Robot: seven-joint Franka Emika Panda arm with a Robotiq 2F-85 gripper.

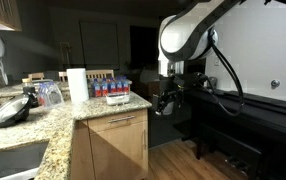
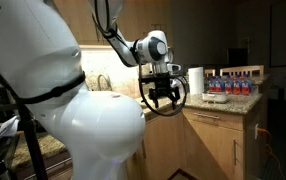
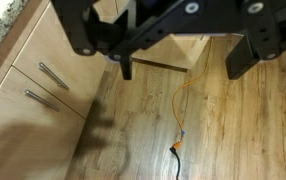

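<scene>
My gripper hangs open over the wooden floor, its two dark fingers wide apart in the wrist view with nothing between them. In exterior view 1 the gripper (image 1: 163, 103) is at the right of the counter's end, near the height of its top. Exterior view 2 has it in front of the cabinets, small and dark. On the granite counter (image 1: 53, 143) stand several bottles with blue caps and red lower parts (image 1: 109, 86). A white tray (image 1: 118, 98) lies in front of them, its contents too small to make out.
A paper towel roll (image 1: 78, 84), a glass pitcher (image 1: 50, 94) and a dark pan (image 1: 12, 110) stand on the counter. Below my gripper, an orange cord (image 3: 178, 112) lies on the floor beside cabinets with drawer handles (image 3: 53, 75).
</scene>
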